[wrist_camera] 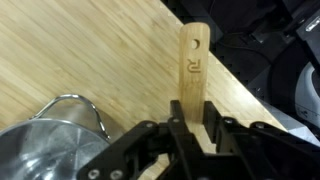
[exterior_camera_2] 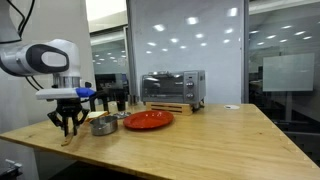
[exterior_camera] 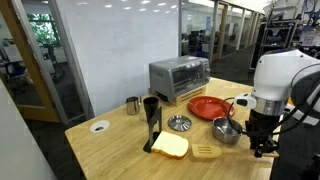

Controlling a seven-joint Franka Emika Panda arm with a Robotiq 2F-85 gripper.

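Note:
A wooden spatula is in my grasp: in exterior view 1 its flat blade [exterior_camera: 207, 151] points left, close to the bread slice. My gripper [exterior_camera: 264, 146] is shut on its handle at the right side of the table. From the wrist view, the pale handle [wrist_camera: 193, 62] with a small hole at its end runs between the dark fingers. Exterior view 2 has the gripper [exterior_camera_2: 70, 131] low by the table's near left edge.
Beside the gripper stands a metal pot [exterior_camera: 227, 130], also large in the wrist view. Around it are a red plate [exterior_camera: 211, 107], bread [exterior_camera: 170, 145], a dark upright container [exterior_camera: 153, 122], a metal lid [exterior_camera: 179, 123] and a toaster oven [exterior_camera: 180, 76]. The table's left front is clear.

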